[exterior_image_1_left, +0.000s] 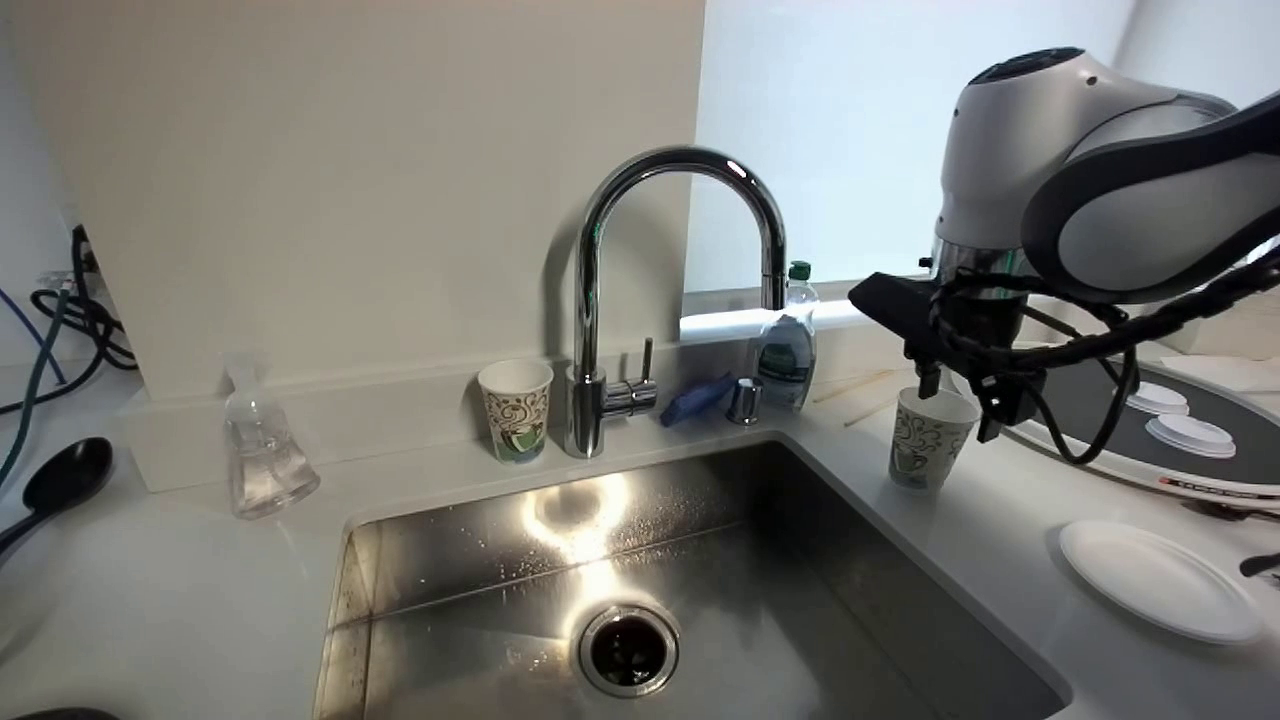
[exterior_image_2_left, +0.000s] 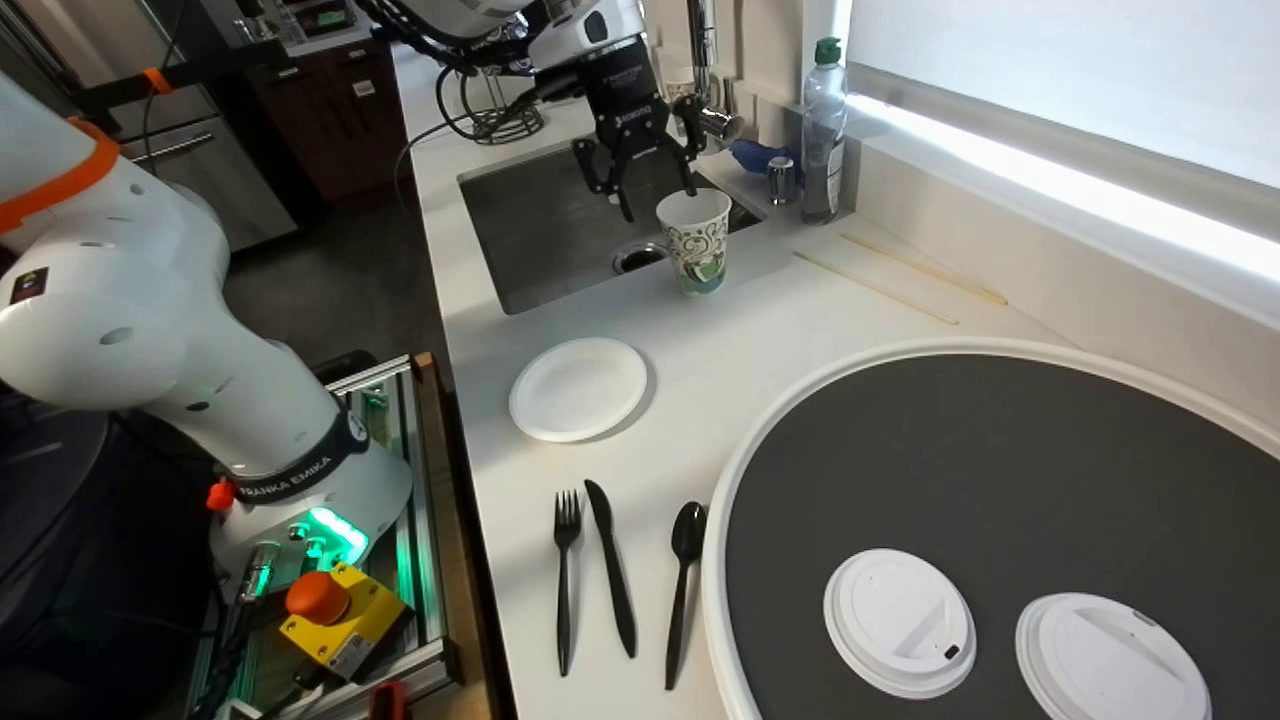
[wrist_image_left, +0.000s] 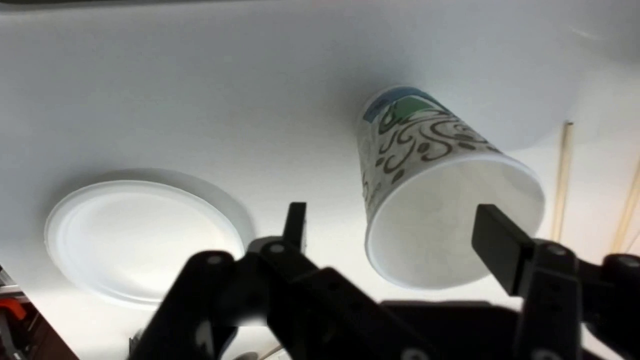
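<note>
A patterned paper cup (exterior_image_1_left: 926, 444) stands upright on the counter, right of the sink. Directly over its rim hangs my gripper (exterior_image_1_left: 957, 408), pointing down with its fingers spread. In the wrist view the cup (wrist_image_left: 414, 135) shows its empty-looking white inside. One finger (wrist_image_left: 498, 243) overlaps the cup's mouth, while the other finger (wrist_image_left: 295, 225) is outside the rim, over the counter. Exterior view 2 also has one fingertip at the mouth of the cup (exterior_image_2_left: 698, 246) and the other off to its left. Whether either finger touches the cup I cannot tell.
A white plate (exterior_image_2_left: 579, 389) lies close by, with a fork (exterior_image_2_left: 564, 576), knife (exterior_image_2_left: 612, 570) and spoon (exterior_image_2_left: 684, 588) beyond. The sink (exterior_image_1_left: 480, 648), tall faucet (exterior_image_1_left: 588, 276), soap bottle (exterior_image_2_left: 822, 138) and a second cup (exterior_image_1_left: 518, 414) are nearby. Two lids rest on the round dark tray (exterior_image_2_left: 1020, 480).
</note>
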